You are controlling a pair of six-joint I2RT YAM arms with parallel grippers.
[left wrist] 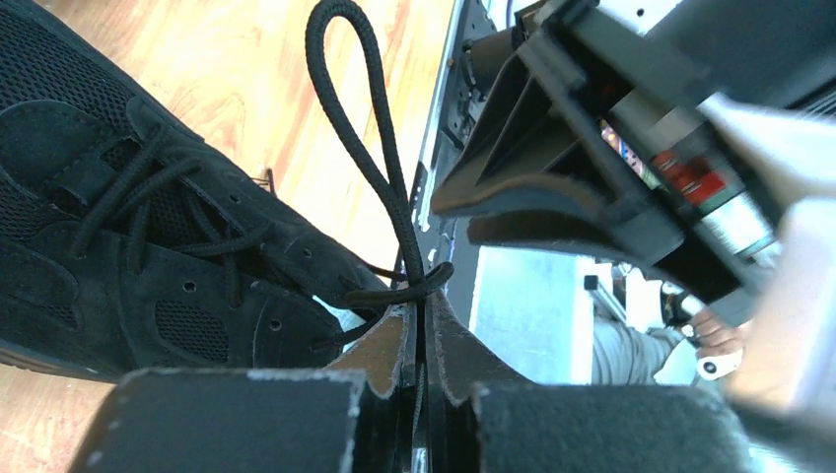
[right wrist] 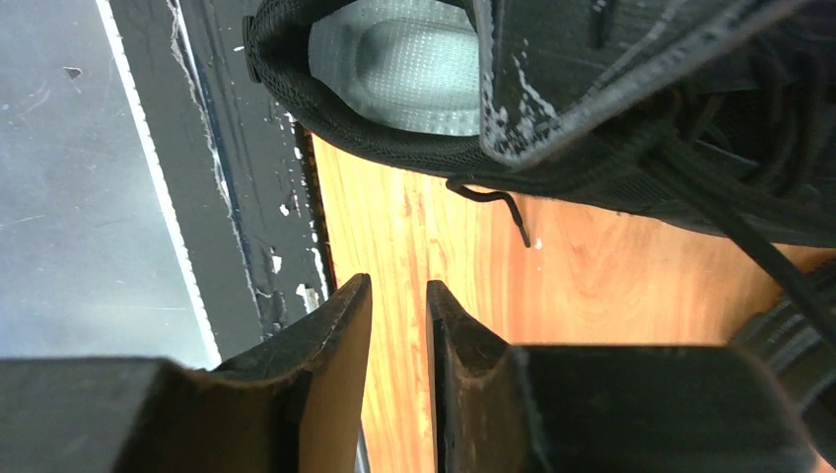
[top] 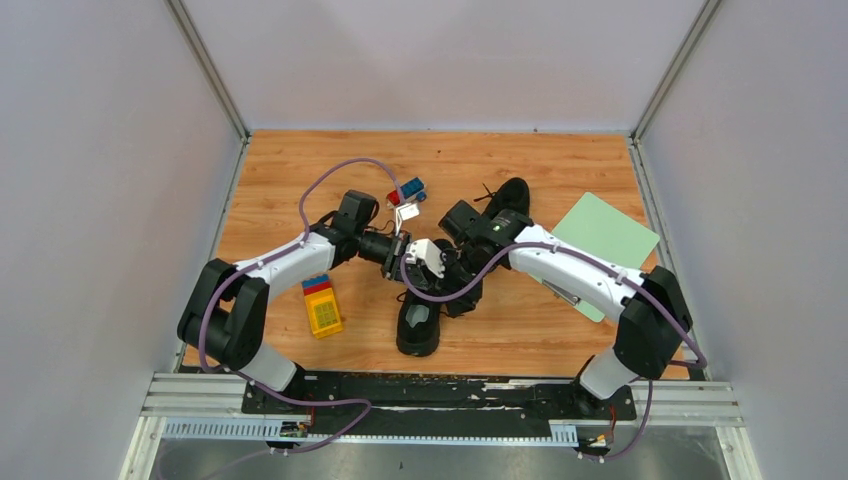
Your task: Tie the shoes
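A black shoe (top: 420,335) stands near the table's front centre under both arms. In the left wrist view my left gripper is shut on a black lace (left wrist: 384,148), which rises in a loop and crosses at the fingertips beside the shoe (left wrist: 197,315). My right gripper is part open over bare wood below the shoe (right wrist: 394,148), nothing between its fingertips; a short lace end (right wrist: 508,207) hangs just above them. A second black shoe (top: 510,190) lies at the back right, partly hidden by the right arm.
A green clipboard (top: 610,235) lies at the right. A yellow block toy (top: 323,315) is at the front left, toy bricks (top: 410,192) at the back. The front table edge borders a dark rail (right wrist: 217,99).
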